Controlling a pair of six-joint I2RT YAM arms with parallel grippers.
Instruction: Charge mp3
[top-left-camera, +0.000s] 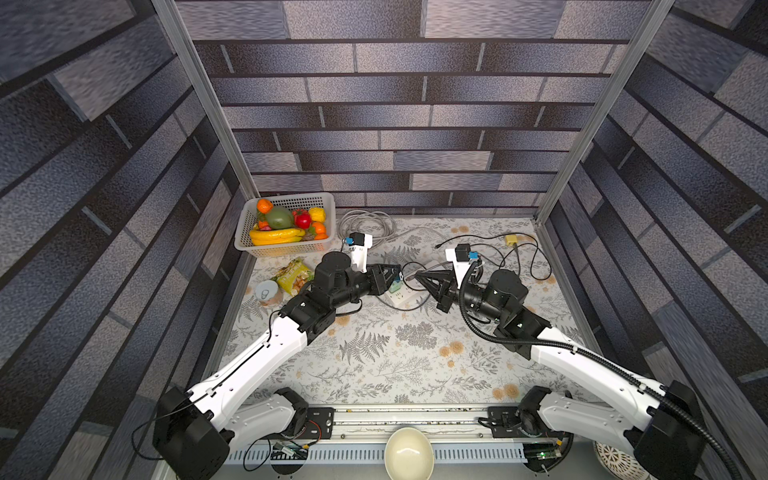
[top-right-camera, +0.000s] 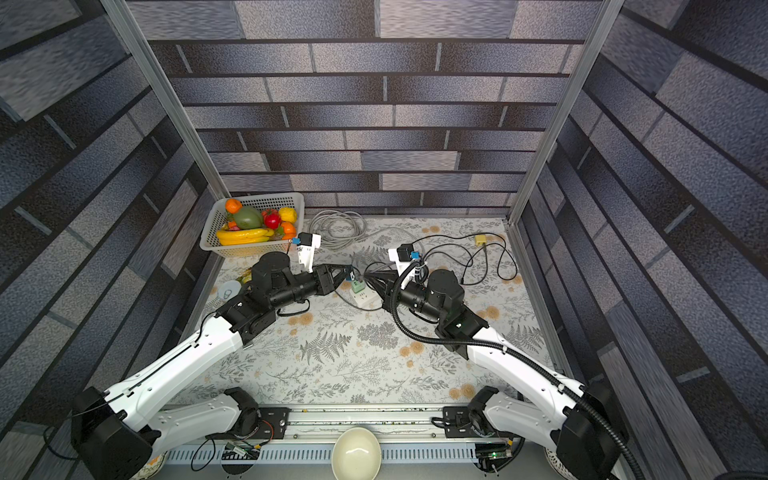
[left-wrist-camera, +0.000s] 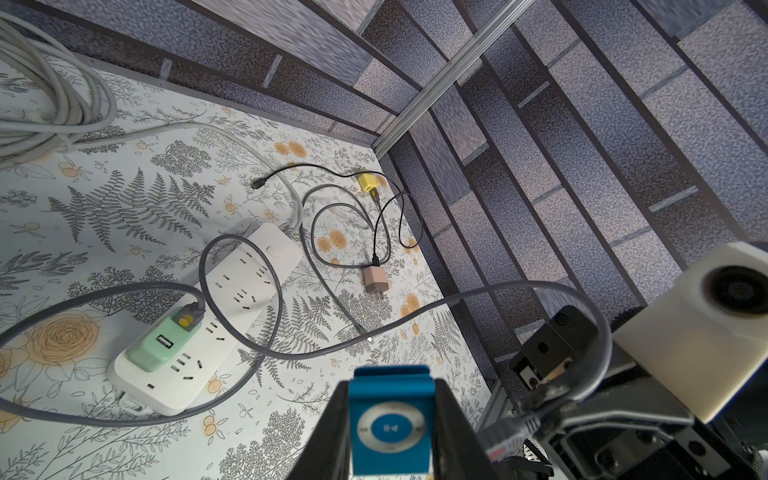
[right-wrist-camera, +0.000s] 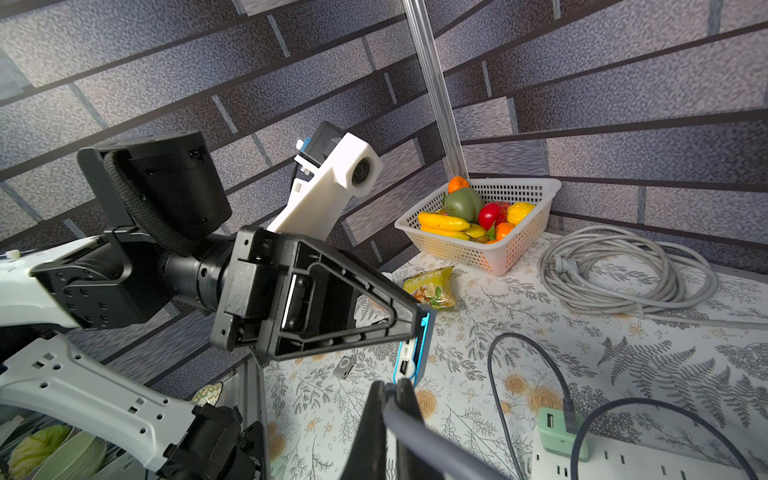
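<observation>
A flat blue mp3 player (left-wrist-camera: 392, 420) with a round white dial sits between the fingers of my left gripper, which is shut on it. In the right wrist view, one narrow edge of the player (right-wrist-camera: 405, 360) faces me and shows a small dark port. My right gripper is shut on a thin grey charging cable (right-wrist-camera: 436, 448). In the left wrist view the cable's plug end (left-wrist-camera: 504, 436) points toward the player, with a gap between them. The cable's other end enters a green USB charger (left-wrist-camera: 164, 340) on the white power strip (left-wrist-camera: 260, 276).
A basket of fruit (top-left-camera: 284, 248), a yellow snack bag (top-left-camera: 294, 276) and a can (top-left-camera: 267, 292) stand on the left. Coiled grey cable (right-wrist-camera: 628, 268) lies at the back. Black cables with yellow (left-wrist-camera: 368, 182) and pink adapters (left-wrist-camera: 375, 278) lie back right. The front table is clear.
</observation>
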